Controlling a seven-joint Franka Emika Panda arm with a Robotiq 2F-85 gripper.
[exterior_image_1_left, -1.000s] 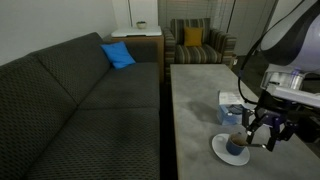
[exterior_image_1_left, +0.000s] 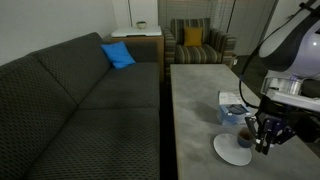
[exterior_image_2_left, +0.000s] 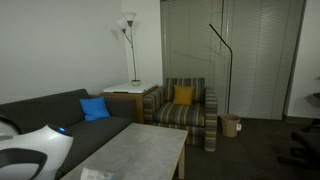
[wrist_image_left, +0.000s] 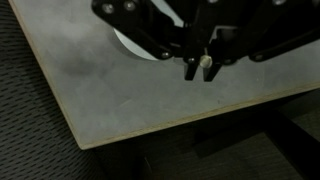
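A white plate (exterior_image_1_left: 231, 151) lies on the table's near right part, with a small blue-grey mug (exterior_image_1_left: 244, 139) at its far right edge; whether the mug rests on something or hangs is hard to tell. Right beside the mug is my black gripper (exterior_image_1_left: 263, 146). In the wrist view the gripper has its fingertips close together over the bare table, shut on a small pale, yellowish thing (wrist_image_left: 206, 62). What that piece belongs to cannot be made out. Part of the plate (wrist_image_left: 140, 46) shows behind the fingers; the mug cannot be made out there.
A light blue box with an open white lid (exterior_image_1_left: 231, 107) stands just beyond the plate. Bare grey tabletop (exterior_image_1_left: 198, 88) stretches behind it. A dark sofa (exterior_image_1_left: 90, 110) runs along the left, and the table's edge (wrist_image_left: 160, 128) is close to my fingers.
The mug stood on the plate about a second ago; now it appears farther back and right, clear of the plate's middle. My gripper has shifted slightly and its fingers point more downward.
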